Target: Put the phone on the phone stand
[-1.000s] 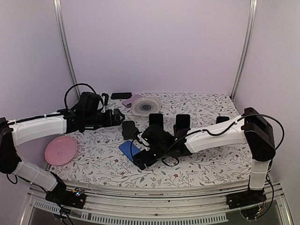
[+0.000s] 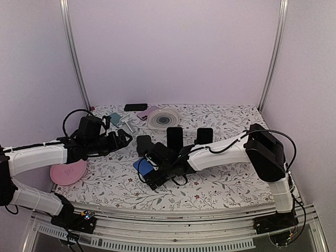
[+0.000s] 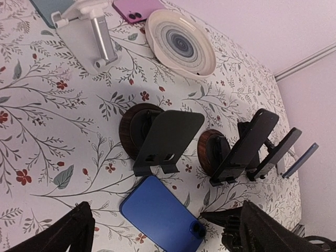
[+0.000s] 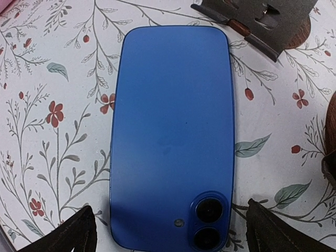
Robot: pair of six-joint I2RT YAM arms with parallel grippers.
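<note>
A blue phone [image 4: 170, 121] lies flat, camera bump near the bottom of the right wrist view; in the top view it is partly under my right arm [image 2: 140, 167]. My open right gripper is low over it, a finger on either side of its camera end. Behind the phone stands a dark phone stand [image 3: 173, 134] on a round wooden base; more black stands [image 3: 247, 142] are to its right. My left gripper [image 2: 118, 142] hangs open left of the stands, with nothing between its fingers.
A pale bowl [image 2: 164, 118], a pink phone [image 2: 144, 112], a black phone [image 2: 135, 107] and a white stand [image 3: 102, 39] are at the back. A pink plate [image 2: 68, 173] is at the left edge. The front table is fairly clear.
My right arm has moved left over the blue phone's near end. My left gripper has moved lower and toward the front left since a second ago.
</note>
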